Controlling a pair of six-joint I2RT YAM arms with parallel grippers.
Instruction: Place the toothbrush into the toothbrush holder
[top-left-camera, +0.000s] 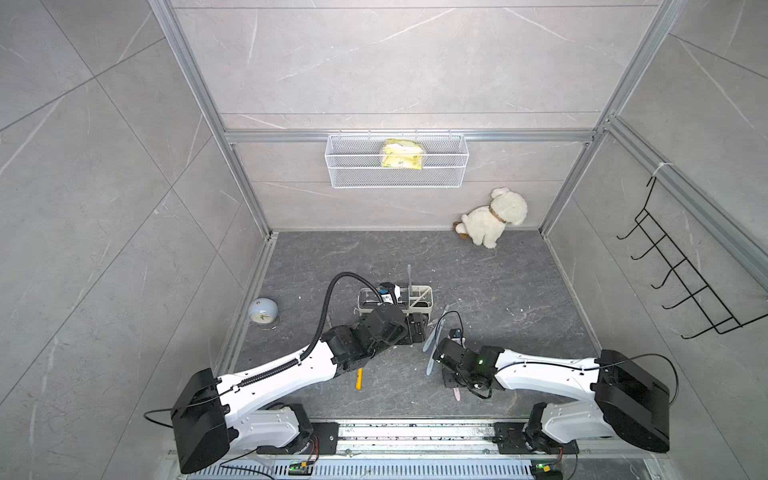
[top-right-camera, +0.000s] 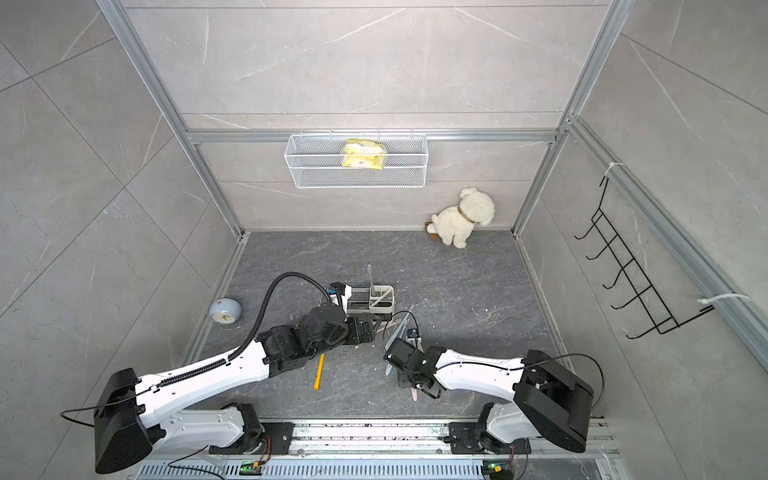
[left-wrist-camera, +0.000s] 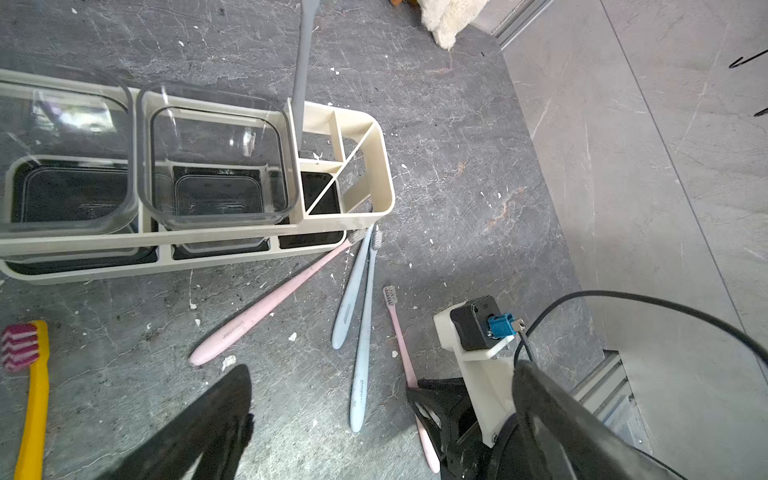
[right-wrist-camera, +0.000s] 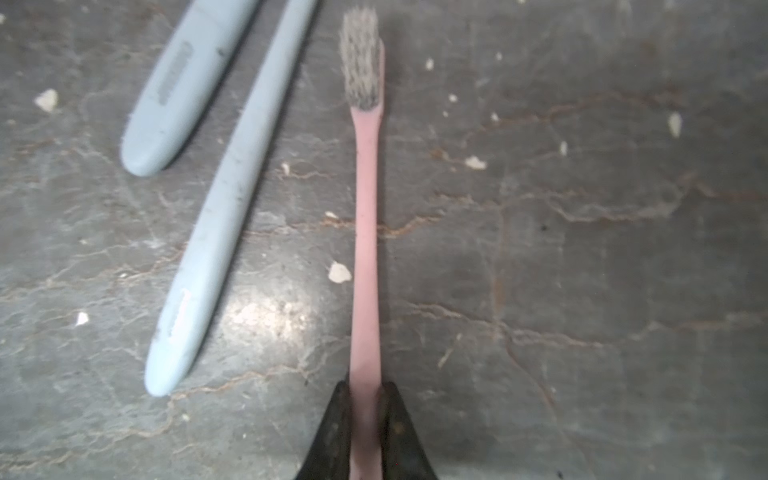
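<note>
A pink toothbrush (right-wrist-camera: 365, 240) lies on the grey floor, bristles away from my right gripper. One finger stands at each side of its handle, close against it; whether they grip is unclear. The cream holder (left-wrist-camera: 384, 172) has a grey toothbrush (left-wrist-camera: 302, 72) upright in a slot and clear cups (left-wrist-camera: 220, 164) beside it. Beneath the wide open left gripper, with nothing between its fingers, lie two light blue toothbrushes (left-wrist-camera: 362, 352). Another pink toothbrush (left-wrist-camera: 264, 308) points its bristles at the holder's front edge.
A yellow toothbrush (left-wrist-camera: 33, 408) lies at the left. A white plush dog (top-left-camera: 489, 220) sits at the back wall, a round bluish object (top-left-camera: 262, 310) at the far left. Floor right of the holder is bare (top-left-camera: 520, 296).
</note>
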